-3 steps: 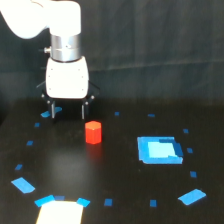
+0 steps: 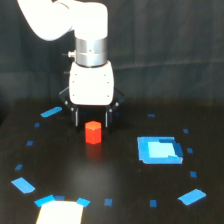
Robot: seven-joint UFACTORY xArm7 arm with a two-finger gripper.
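A red cube (image 2: 93, 133) rests on the dark table, left of the middle in the camera view. My gripper (image 2: 94, 115), at the end of the white arm, hangs at the cube, lined up with it from side to side. Its dark fingers stand wide apart, one to each side of the cube's top. How far they are above or behind the cube is hard to tell. No contact with the cube shows.
To the right of the cube lies a blue square tray (image 2: 142, 153) with a pale blue inside. A white object (image 2: 60, 213) is cut off by the bottom edge. Several small blue marks dot the dark table, which is otherwise clear between cube and tray.
My arm and gripper have moved right, from the cube's left side to over or behind it, and look slightly lower. The cube and tray have not moved.
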